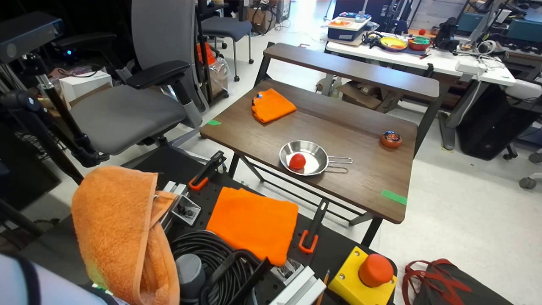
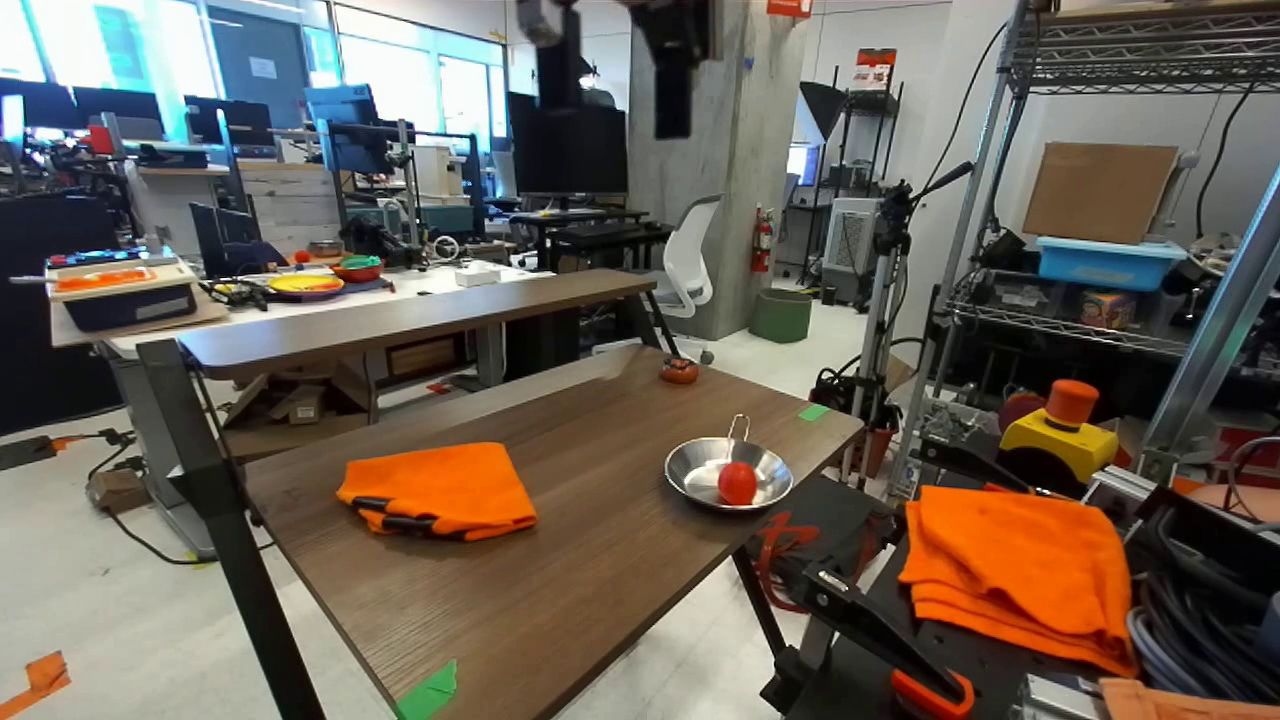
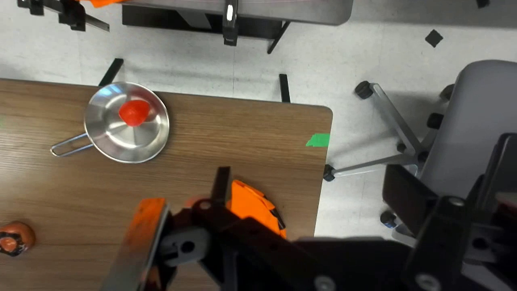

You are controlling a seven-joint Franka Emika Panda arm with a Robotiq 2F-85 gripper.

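Note:
A steel pan with a wire handle sits on the brown table, a round red object resting inside it. An orange cloth lies folded near the table's far left corner in exterior view 1. Toward the opposite end is a small reddish-brown round item with a dark top. High above the table, my gripper hangs at the top edge of exterior view 2. Its fingers are spread wide in the wrist view, nothing between them, and they partly cover the cloth. Exterior view 1 does not show the gripper.
A raised shelf runs along the table's back edge. Beside my base lie another orange cloth, black cables and a yellow box with a red button. A grey chair stands near the table. Much of the tabletop is bare.

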